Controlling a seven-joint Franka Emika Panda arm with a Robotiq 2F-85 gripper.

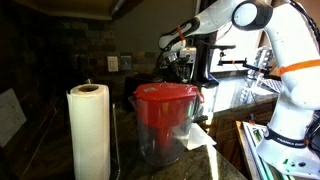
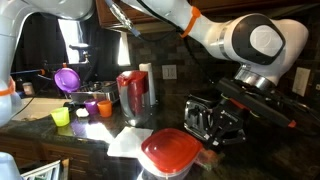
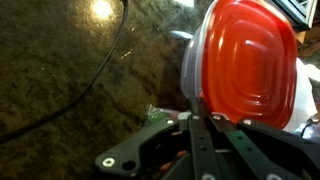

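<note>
A red lid (image 1: 167,92) covers a clear container (image 1: 163,140) on the dark counter. In exterior view 2, the same lid (image 2: 170,149) lies at the lower middle, with my gripper (image 2: 208,148) pointing down close by its right side. Seen from the wrist, my gripper is shut at the near edge of the lid (image 3: 248,60), and nothing shows between its fingers. Whether the fingertips touch the rim, I cannot tell. In exterior view 1, the red pitcher hides the fingertips.
A paper towel roll (image 1: 90,135) stands beside the pitcher. White paper (image 2: 130,142) lies on the counter, with a red pitcher (image 2: 132,92) and several colourful cups behind it. A black cable (image 3: 92,82) crosses the counter in the wrist view, which also shows a clear plastic packet by my gripper.
</note>
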